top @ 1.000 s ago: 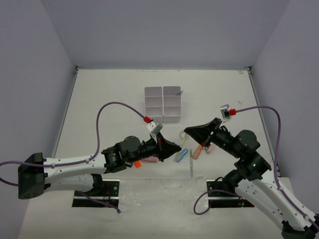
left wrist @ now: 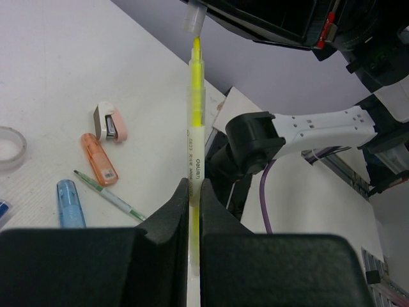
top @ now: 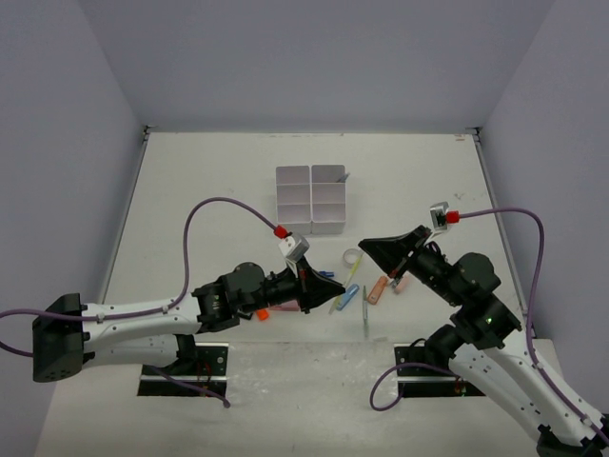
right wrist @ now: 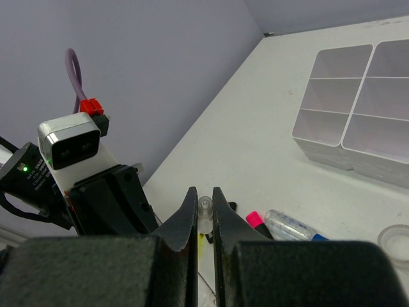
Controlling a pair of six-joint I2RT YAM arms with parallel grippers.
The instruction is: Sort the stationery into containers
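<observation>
My left gripper is shut on a slim yellow-and-white pen point(left wrist: 196, 144), which stands upright between the fingers in the left wrist view. At the pen's upper end a yellow tip shows just below a clear cap point(left wrist: 194, 19). That cap is in my right gripper, shut on it; in the right wrist view its round end point(right wrist: 205, 203) sits between the fingers. Whether tip and cap touch, I cannot tell. From above, the two grippers face each other over the table. Behind them stands the grey compartment box point(top: 311, 180).
On the table lie a blue item point(left wrist: 70, 204), an orange item point(left wrist: 99, 158), a green-and-clear pen point(left wrist: 110, 195), a pink-and-white stapler point(left wrist: 110, 121), a tape roll point(left wrist: 22, 153), a red-capped marker point(right wrist: 255, 220) and a clear tube with a blue end point(right wrist: 291, 227). Open table surrounds the box.
Over the last second my right gripper has drawn slightly right and back, away from the left one. More of the yellow pen shows between them. The left arm has hardly moved.
</observation>
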